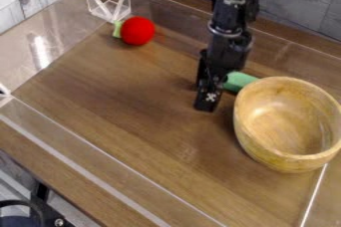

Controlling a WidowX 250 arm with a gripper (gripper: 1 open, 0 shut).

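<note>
My black gripper hangs down near the centre of the view, its fingertips low by the tabletop just left of a green object. The green object lies behind the rim of a large wooden bowl and is partly hidden by the gripper and bowl. Whether the fingers are open or shut is hard to make out.
A red ball sits at the back left beside a small green piece and a clear plastic holder. The wooden table is clear in its middle and front left.
</note>
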